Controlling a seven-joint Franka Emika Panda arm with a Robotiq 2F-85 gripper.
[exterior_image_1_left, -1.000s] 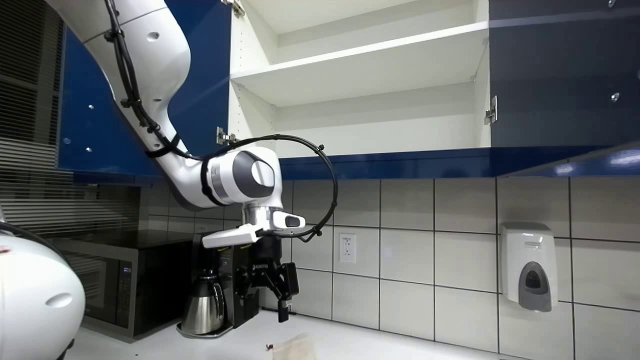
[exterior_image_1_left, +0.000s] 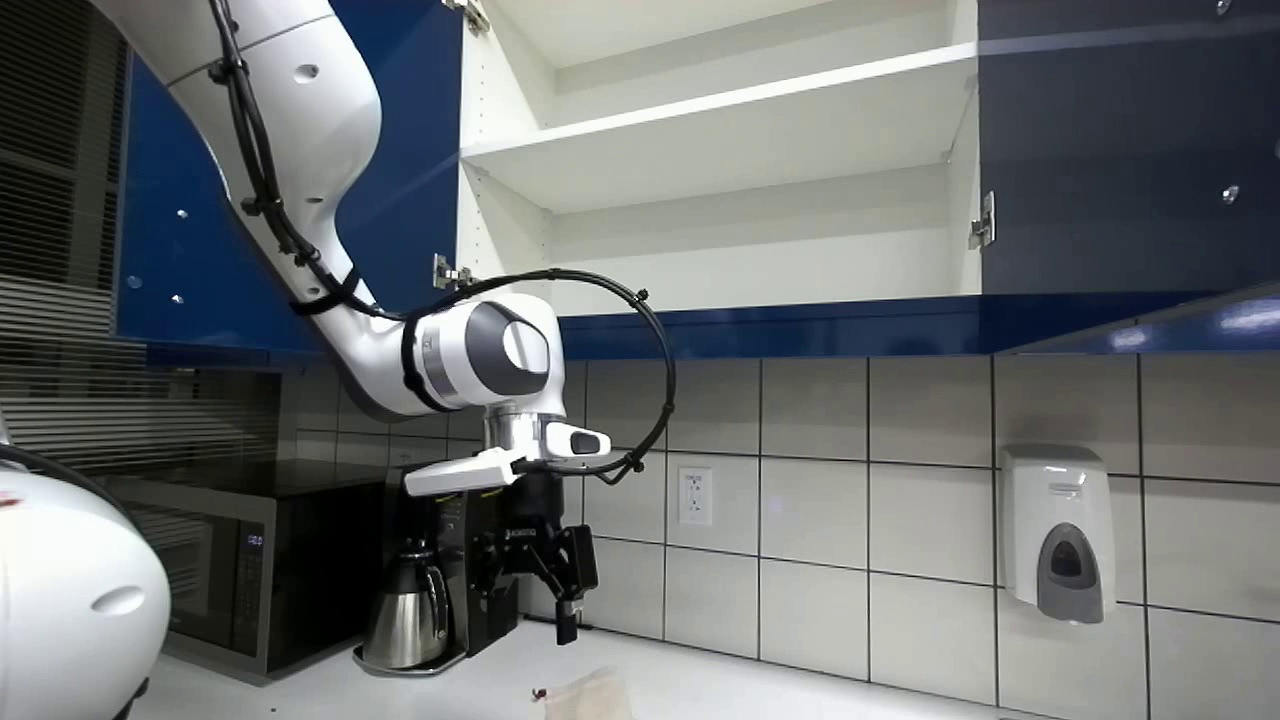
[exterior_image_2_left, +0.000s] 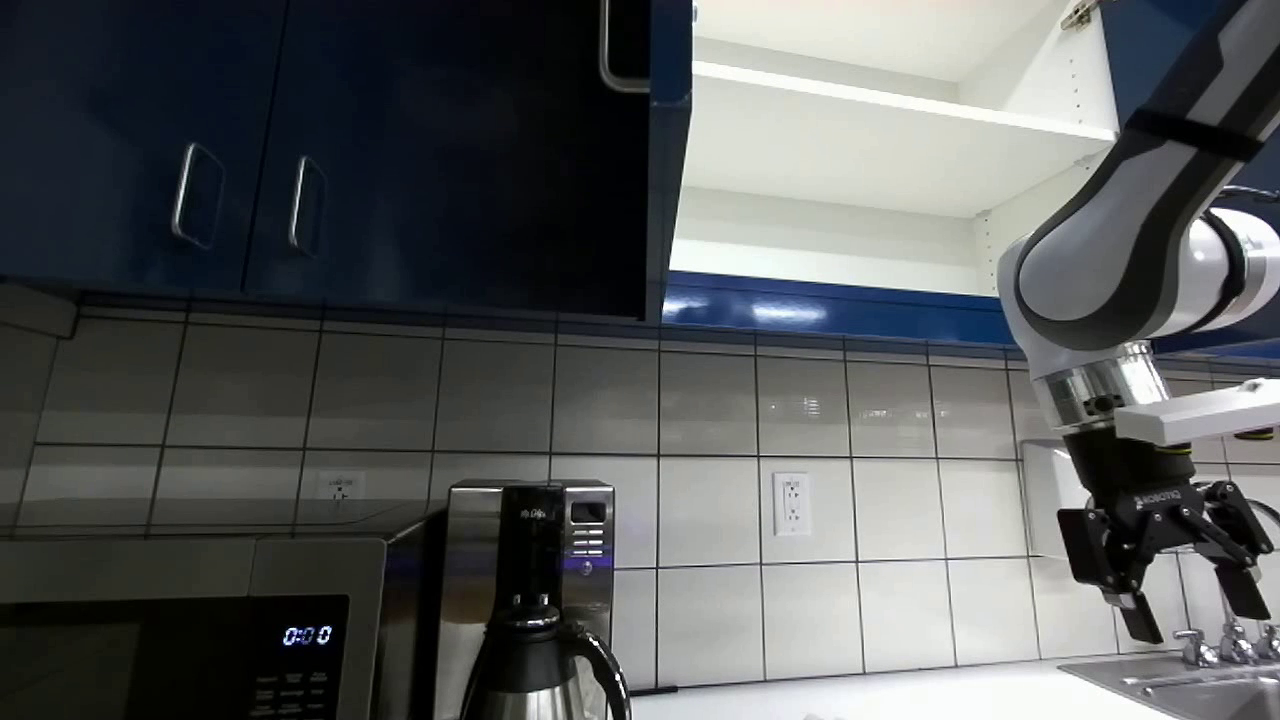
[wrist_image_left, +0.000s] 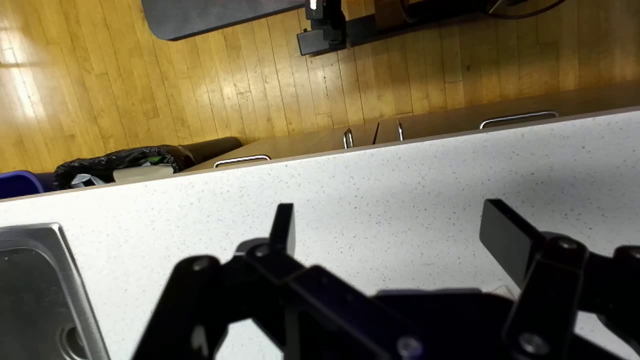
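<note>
My gripper is open over the white counter (wrist_image_left: 384, 180), its two black fingers wide apart with nothing between them. In the second exterior view the gripper (exterior_image_2_left: 1200, 624) hangs pointing down, fingers spread, in front of the tiled wall. A pale beige, cloth-like item (exterior_image_1_left: 590, 696) lies on the counter at the bottom edge of the first exterior view, lower than the gripper (exterior_image_1_left: 546, 618) and apart from it. Only part of that item is visible, and what it is I cannot tell.
A coffee maker with a steel carafe (exterior_image_1_left: 408, 612) and a microwave (exterior_image_1_left: 216, 564) stand on the counter. Overhead, the open cabinet (exterior_image_1_left: 768, 240) has bare shelves. A soap dispenser (exterior_image_1_left: 1058, 534) is on the wall. A sink (wrist_image_left: 36, 288) sits at the wrist view's left.
</note>
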